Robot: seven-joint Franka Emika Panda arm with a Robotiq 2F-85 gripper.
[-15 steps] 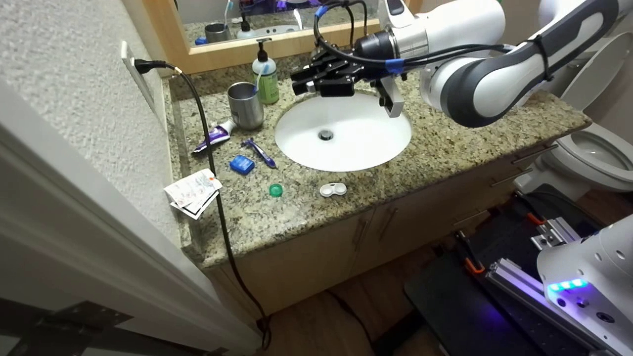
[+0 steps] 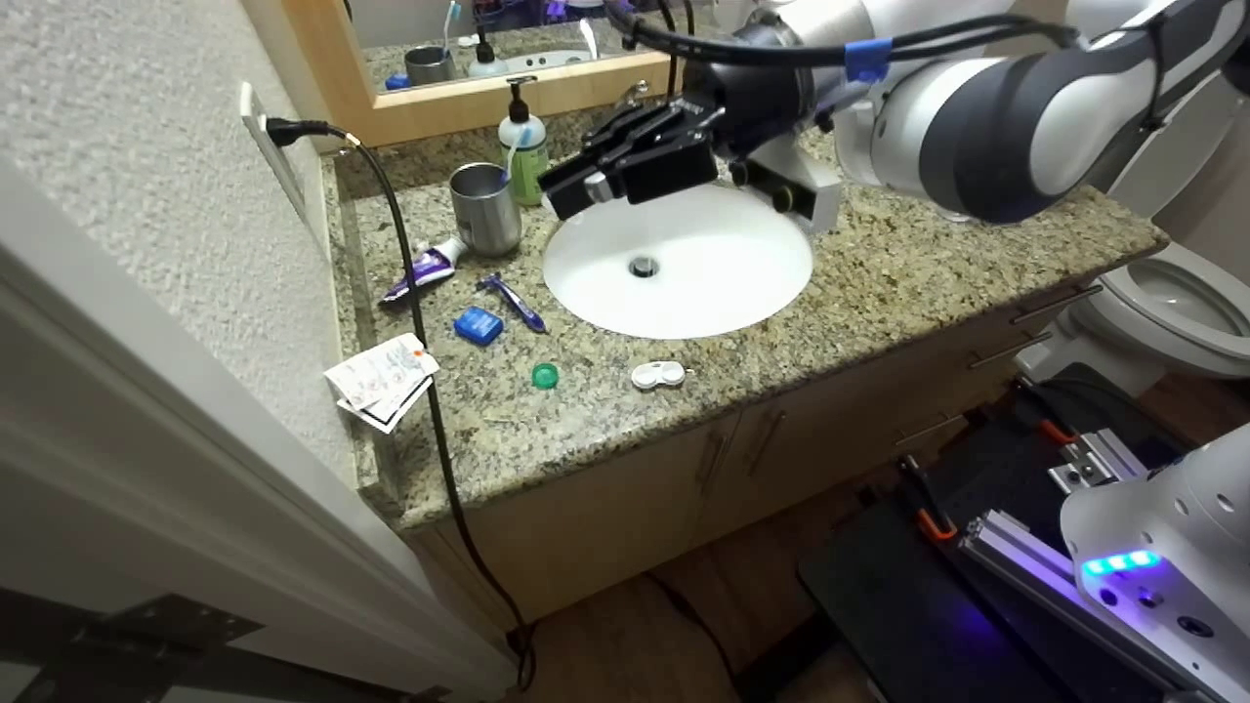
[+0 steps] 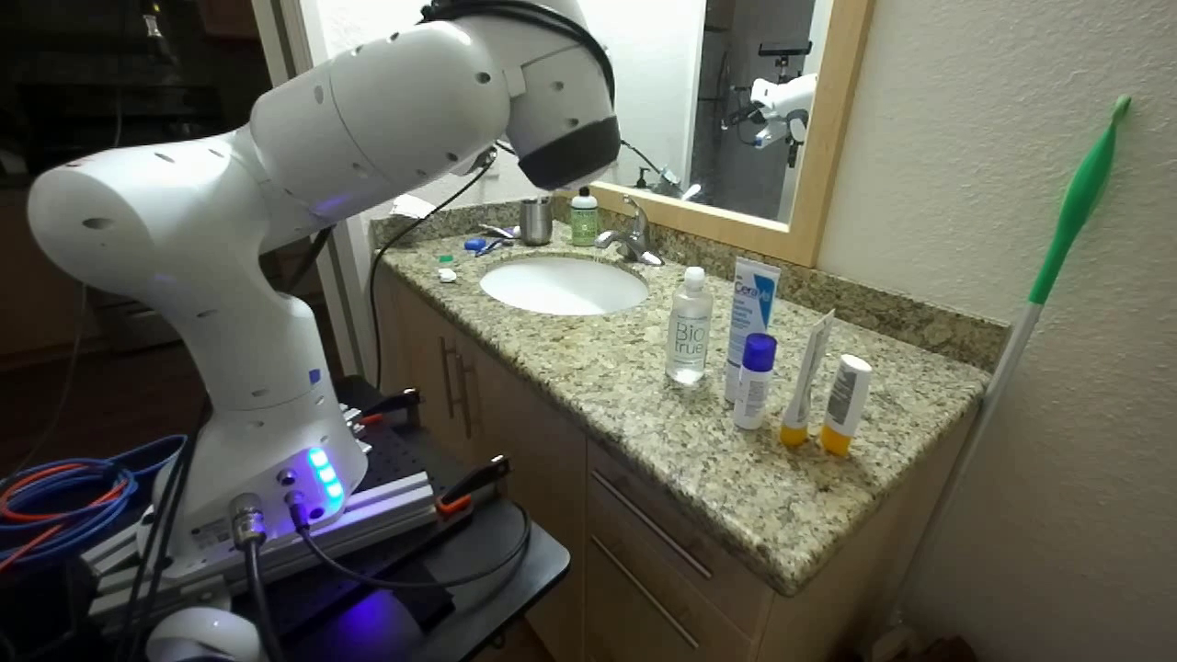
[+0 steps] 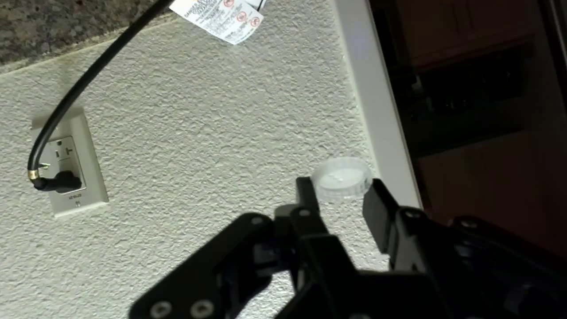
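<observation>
My gripper is shut on a small round white cap, which sits between its two fingertips. In exterior view 1 the gripper hangs above the back left of the sink, clear of the counter. A white contact lens case lies on the counter in front of the sink. Left of it rests a green cap. In exterior view 2 the gripper itself is hidden, though a reflection of the arm shows in the mirror.
A metal cup and soap bottle stand near the gripper. A blue floss box, purple razor and toothpaste lie left of the sink. A black cord crosses the counter. Several bottles and tubes stand at the far end.
My gripper has moved slightly left and lower in exterior view 1, appearing larger, and the arm's wrist has turned. The things on the counter have stayed where they were.
</observation>
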